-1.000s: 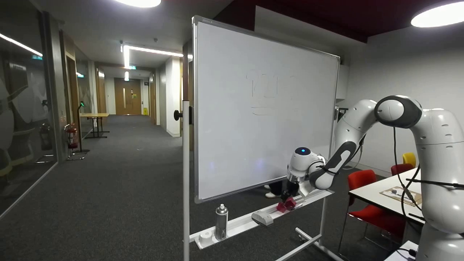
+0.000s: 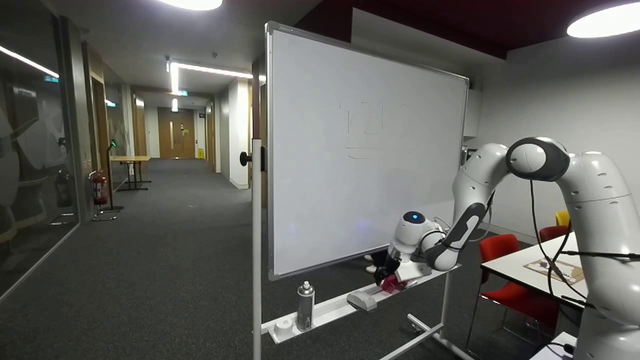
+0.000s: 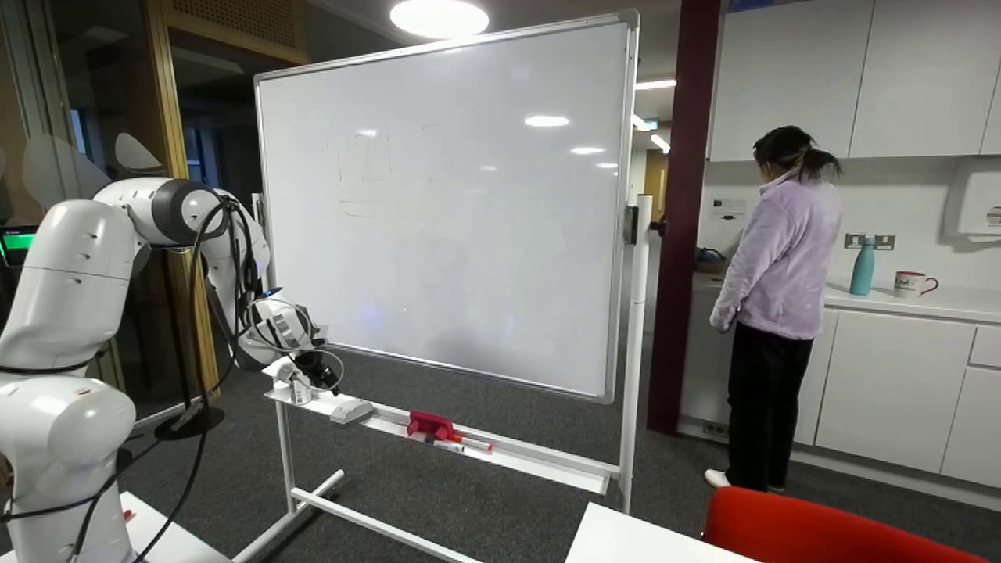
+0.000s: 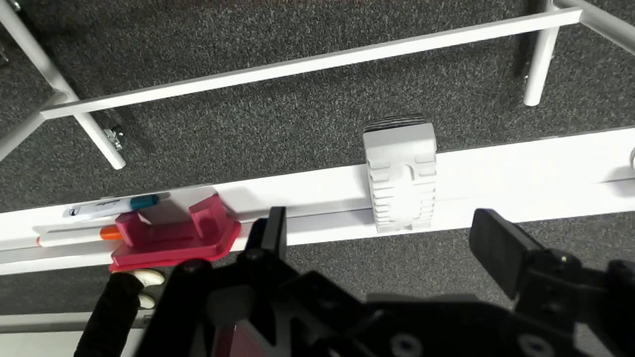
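Observation:
In the wrist view my gripper stands open, its two black fingers wide apart with nothing held between them. A grey ribbed eraser (image 4: 400,178) lies across the white tray (image 4: 512,172), framed between the fingers but beyond their tips. Farther left on the tray sits a red holder (image 4: 172,241), with a teal-capped marker (image 4: 113,206) and an orange-ended marker (image 4: 77,236) beside it. Above the tray rises the whiteboard (image 2: 360,180), which carries faint dark strokes at its upper middle. In exterior view 2, the gripper (image 3: 330,386) is just above the tray near the eraser (image 3: 352,411).
A spray can (image 2: 305,306) and a white roll (image 2: 283,327) stand at one end of the tray. A table (image 2: 552,264) and red chair (image 2: 501,247) are near the arm. At the counter, away from the arm, stands a person (image 3: 783,263).
The arm has shifted left in exterior view 1, and the gripper has moved from over the red holder toward the grey eraser. Its hand is tilted more now. The tray objects look unmoved.

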